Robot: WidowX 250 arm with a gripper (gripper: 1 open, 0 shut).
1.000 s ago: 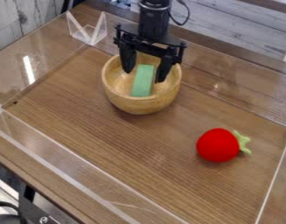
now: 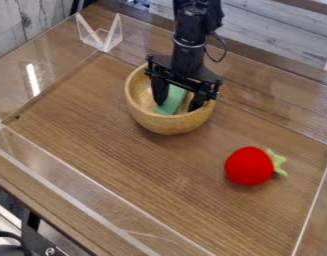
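The black gripper (image 2: 181, 80) is lowered into a wooden bowl (image 2: 170, 121) in the upper middle, its fingers around a green object (image 2: 169, 100) lying inside. Whether the fingers grip the green object is hard to tell; they partly cover it.
A red tomato-like object (image 2: 249, 167) with a green top lies at the lower right. A clear plastic container (image 2: 102, 33) stands at the upper left. The wooden table (image 2: 112, 190) is bare in the lower left and middle.
The gripper has moved down into the bowl over the green object. The red object has not moved.
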